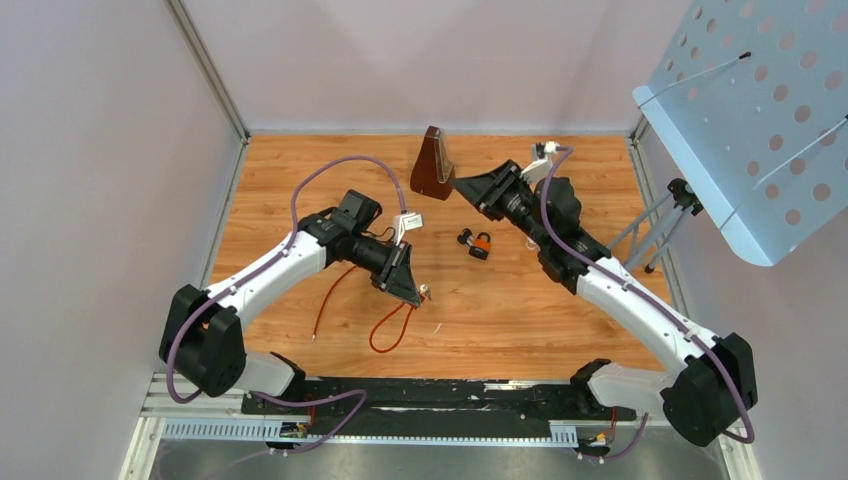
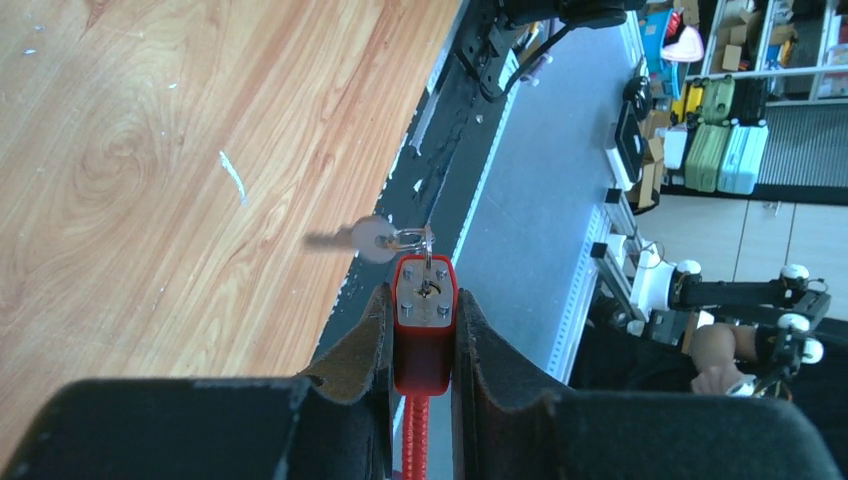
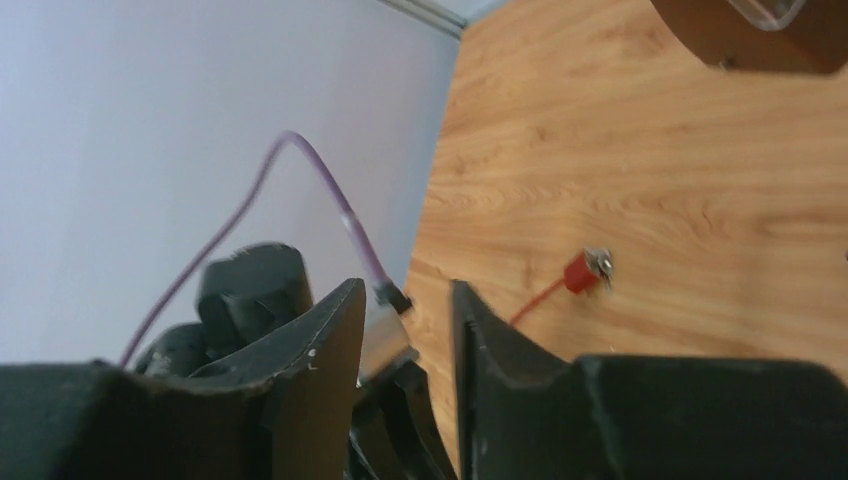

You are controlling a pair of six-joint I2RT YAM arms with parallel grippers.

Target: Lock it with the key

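In the left wrist view my left gripper is shut on the red lock head [image 2: 424, 375], one finger along each side. A key stands in the keyhole on its metal face, with a ring [image 2: 412, 238] and a second key [image 2: 374, 238] dangling from it. The red cable [image 1: 385, 343] trails from the lock, looping over the table. Up and to the right in the top view is my right gripper [image 1: 468, 190], well away from the lock. Its fingers stand a little apart in the right wrist view, with nothing held between them.
A brown metronome [image 1: 431, 165] stands at the back. Near the table's middle lies a small orange-and-black padlock [image 1: 480, 246], with a dark object [image 1: 465, 237] beside it. Tripod legs [image 1: 640, 235] and a pale blue perforated panel [image 1: 770, 110] occupy the right side.
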